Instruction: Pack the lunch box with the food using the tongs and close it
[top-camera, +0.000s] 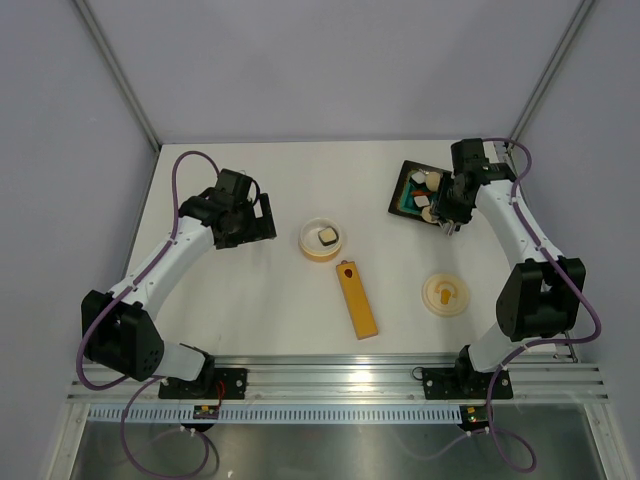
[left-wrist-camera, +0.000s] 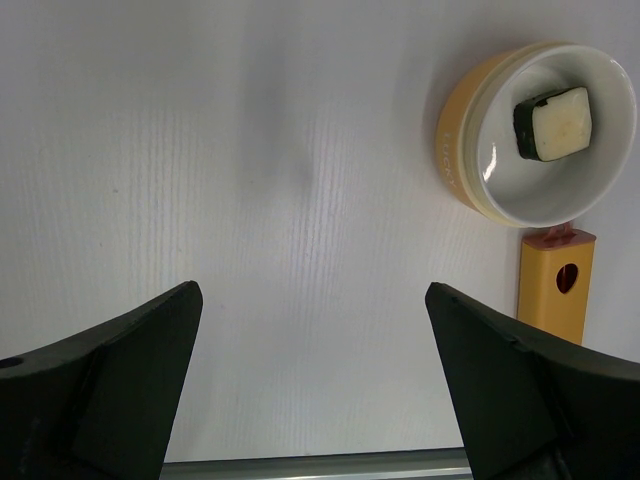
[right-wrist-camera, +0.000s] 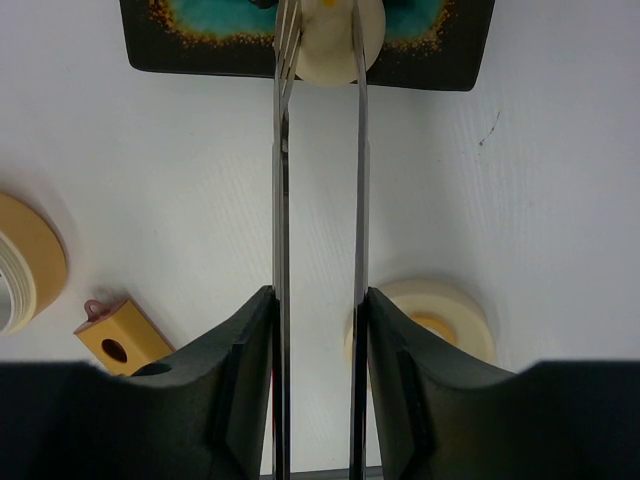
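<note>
A dark square tray (top-camera: 399, 208) with several food pieces sits at the back right. My right gripper is over it, its long metal tongs around a pale round piece (right-wrist-camera: 325, 68) near the tray's edge; whether they grip it is unclear. A round cream bowl with a yellow outer band (left-wrist-camera: 460, 140) stands mid-table, holding a white piece with a dark wrap (left-wrist-camera: 562, 125). My left gripper stands open and empty to the left of the bowl.
A yellow oblong case (top-camera: 357, 300) lies front centre. A round cream lid (top-camera: 434, 305) lies front right. The left part of the table is clear.
</note>
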